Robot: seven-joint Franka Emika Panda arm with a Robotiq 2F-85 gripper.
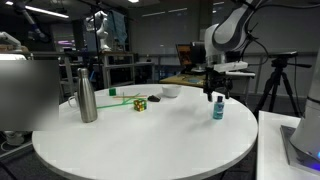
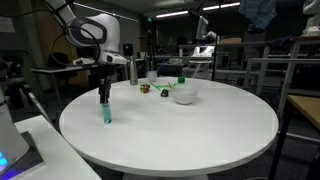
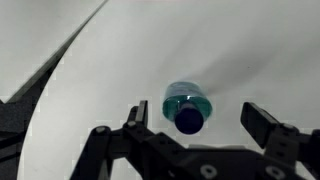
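Observation:
A small bottle with a dark cap and blue-green body (image 1: pixel 218 111) stands upright near the right edge of the round white table. From the other side, the same bottle (image 2: pixel 107 113) appears near the table's front left. My gripper is open, its fingers spread to the left and right of the bottle, with clear space on both sides in the wrist view. Seen from above there, the bottle's dark purple cap (image 3: pixel 189 120) lies between the fingertips. The exterior views show the fingers about level with the bottle's top; contact cannot be made out.
Across the white table (image 1: pixel 165 145) are a steel flask (image 1: pixel 86 98), a yellow patterned cube (image 1: pixel 140 104), a dark item (image 1: pixel 154 98), green sticks and a white bowl (image 2: pixel 185 94). The table's middle and front are bare.

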